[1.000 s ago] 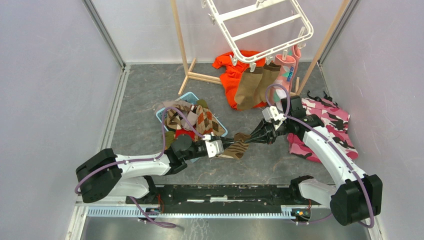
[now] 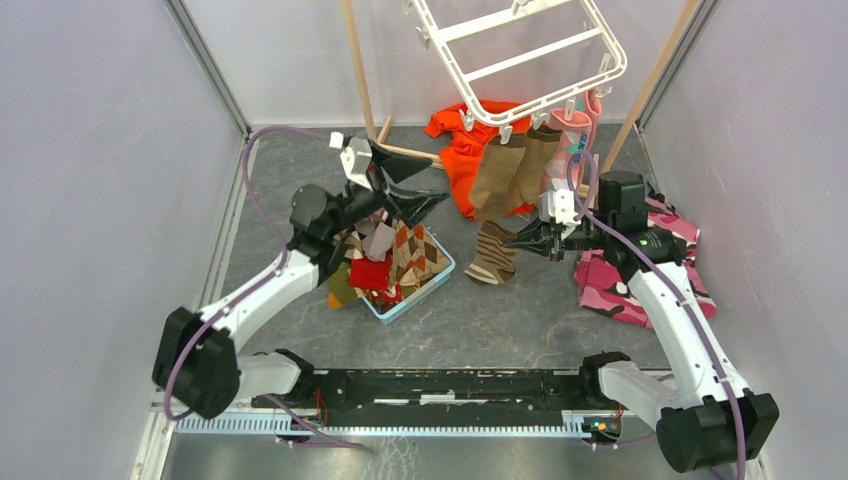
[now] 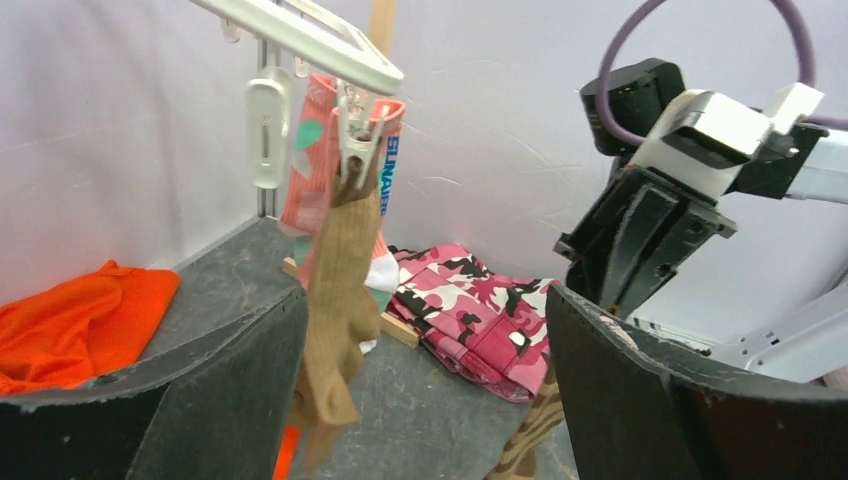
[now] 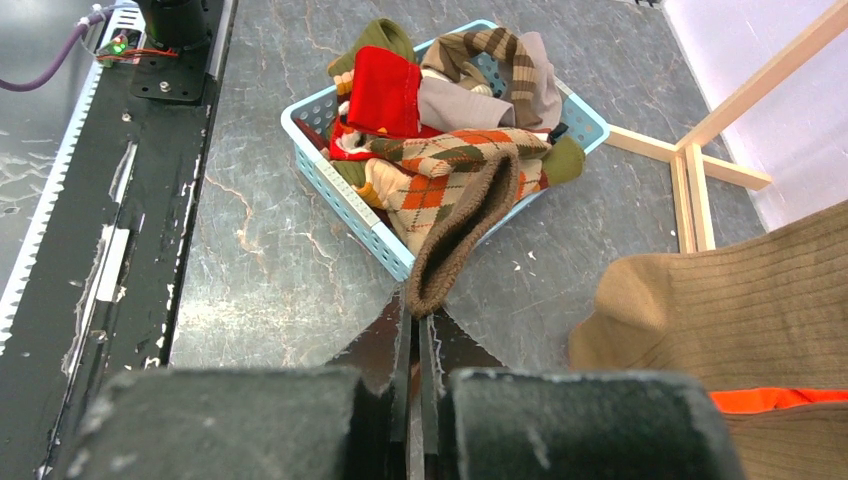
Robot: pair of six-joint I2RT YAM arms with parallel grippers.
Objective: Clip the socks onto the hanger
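Note:
A striped brown sock hangs from my right gripper, which is shut on its edge; in the right wrist view the sock's cuff rises from between the fingertips. My left gripper stands open, raised over the blue basket of socks, with nothing between its fingers. The white hanger at the top carries brown socks and pink socks on its clips. In the left wrist view the brown socks hang just ahead between the open fingers.
An orange cloth lies behind the hanging socks. A pink camouflage garment lies at the right. Wooden stand posts rise at both sides of the hanger. The front middle floor is clear.
My left gripper has left the striped sock and risen back toward the hanger. The sock stays with my right gripper, which has moved slightly right and back.

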